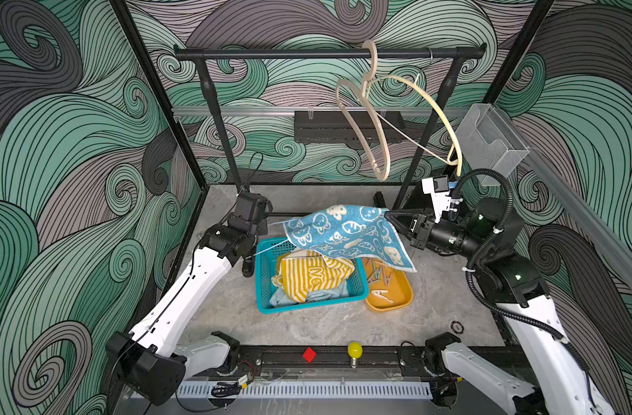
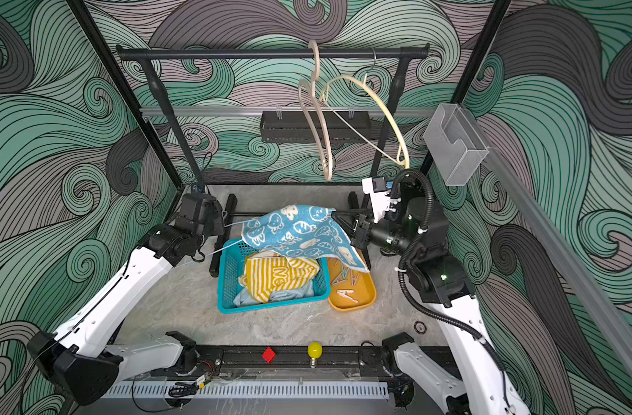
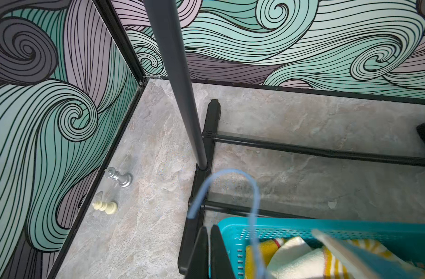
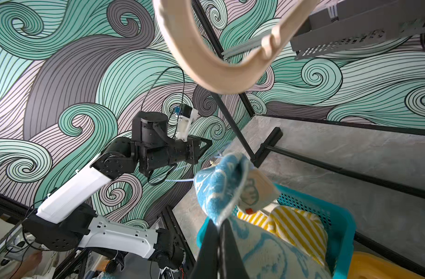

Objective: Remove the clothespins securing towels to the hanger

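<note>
A blue towel (image 1: 350, 228) with white animal prints stretches between my arms, above the turquoise basket. My right gripper is shut on its gathered edge. Thin pale lines of a light blue hanger (image 3: 256, 209) run out from the towel's left side, its curved hook blurred close up in the left wrist view. My left gripper is shut on this hanger's thin frame, though the contact is hard to make out. Several clothespins (image 1: 379, 295) lie in the orange tray (image 1: 402, 301). No clothespin shows on the visible part of the towel.
Inside the turquoise basket (image 1: 262, 294) rest a yellow-striped cloth (image 1: 309, 276) and a pale blue one. Beige (image 1: 378, 138) and yellow (image 1: 437, 110) hangers hang from the black rail (image 1: 295, 53), above and near my right arm. Chess pieces (image 3: 105, 207) lie at the far left.
</note>
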